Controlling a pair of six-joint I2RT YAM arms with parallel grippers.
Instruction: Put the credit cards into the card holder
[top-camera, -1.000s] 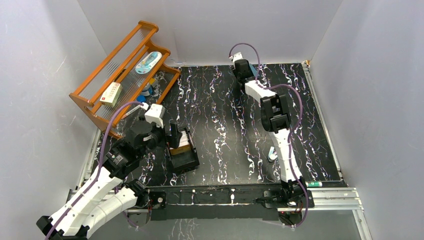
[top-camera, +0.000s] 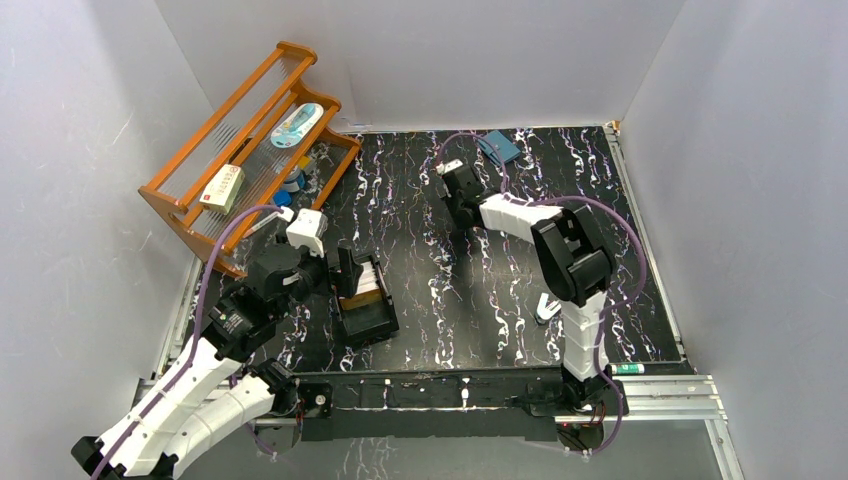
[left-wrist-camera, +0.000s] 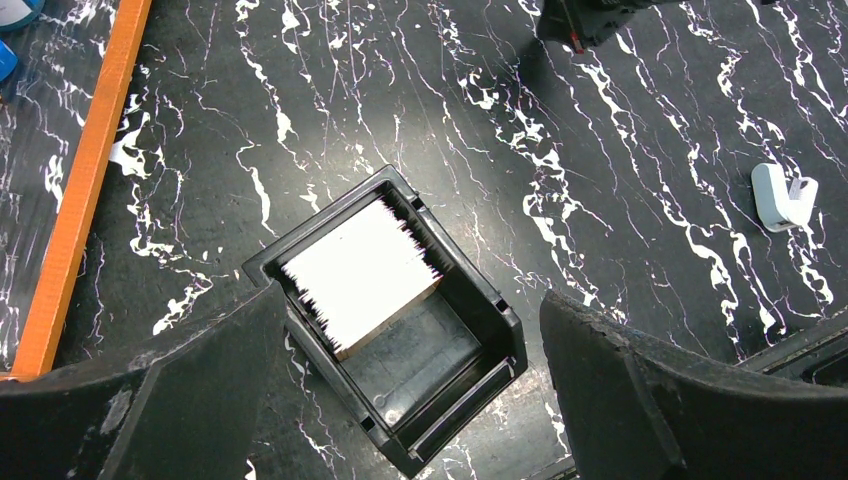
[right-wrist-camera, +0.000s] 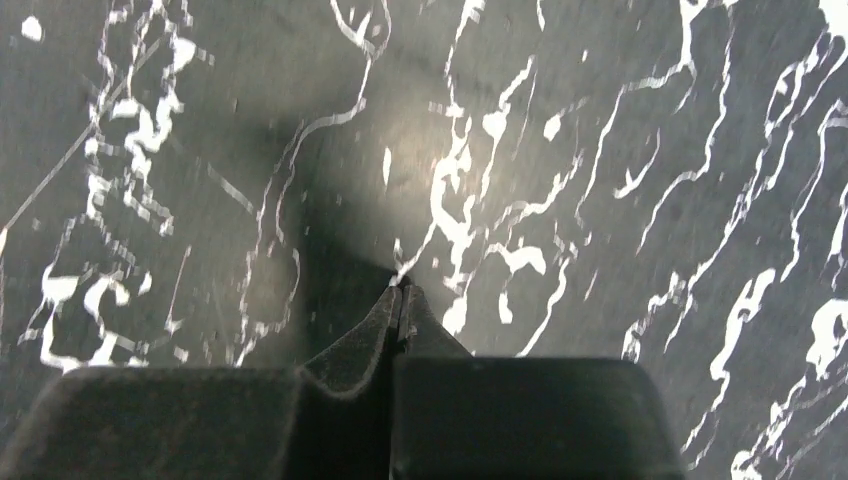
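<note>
A black card holder (left-wrist-camera: 423, 364) sits on the marble table at centre-left, with a packed white stack of cards (left-wrist-camera: 355, 270) in one part and the other part empty. My left gripper (top-camera: 345, 270) hangs over it, open, its fingers either side of the holder in the left wrist view. My right gripper (top-camera: 450, 205) is low over the bare middle-back of the table. In the right wrist view its fingertips (right-wrist-camera: 380, 330) are close together; whether anything thin is between them cannot be told.
An orange wooden rack (top-camera: 160, 200) with boxes stands at back left. A blue item (top-camera: 500, 147) lies at the back. A white object (left-wrist-camera: 785, 200) lies right of centre. The middle table is clear.
My right arm has moved from the back toward the left and front, uncovering the blue item. My left arm has not moved.
</note>
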